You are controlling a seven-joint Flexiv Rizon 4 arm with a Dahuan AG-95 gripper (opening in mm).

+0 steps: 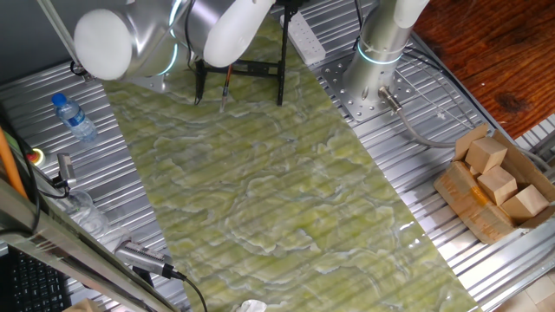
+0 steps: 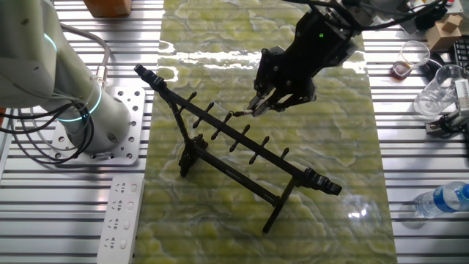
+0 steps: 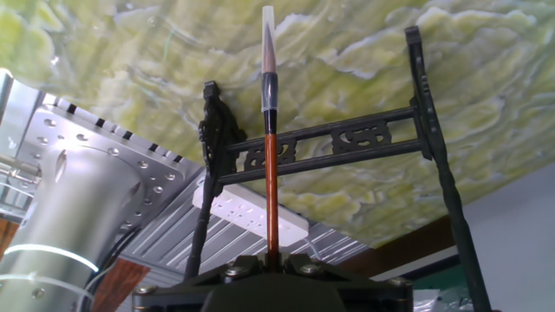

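Observation:
A writing brush with a reddish-brown handle (image 3: 271,195) and a pale tip under a clear sleeve points away from the camera in the wrist view. My gripper is shut on the brush's handle near its upper end. In exterior view 2 the gripper (image 2: 258,108) is beside the top bar of a black brush rack (image 2: 242,137), with the brush's end close to one of the pegs. Whether its hanging loop touches that peg I cannot tell. From exterior view 1, the brush (image 1: 227,84) shows below the arm, which hides the gripper.
The rack stands on a green marbled mat (image 1: 269,191), mostly bare. Near the rack lie a white power strip (image 2: 119,220) and my own arm's metal base (image 1: 368,78). A water bottle (image 1: 75,118) stands left of the mat, a carton of wooden blocks (image 1: 473,204) to the right.

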